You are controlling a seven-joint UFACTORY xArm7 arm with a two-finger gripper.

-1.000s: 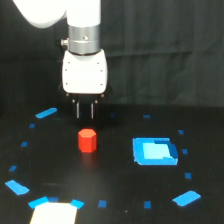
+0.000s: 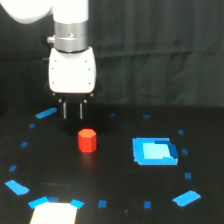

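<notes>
A small red block (image 2: 87, 141) with a hexagon-like outline rests on the dark table, left of centre in the camera view. Above it, toward the back and slightly to its left, hangs my white gripper (image 2: 73, 109). Its two dark fingers point down and stand apart, so it is open, with only dark background visible between them. Clear space shows between the fingertips and the block.
A blue square with a white centre (image 2: 156, 151) lies right of the block. Blue tape strips (image 2: 17, 187) and several small blue marks surround the area. A pale object (image 2: 54, 213) is cut off at the front edge. Bare table separates block and square.
My gripper has shifted a little to the left, from above the red block to its left side. The block and the blue square have stayed put.
</notes>
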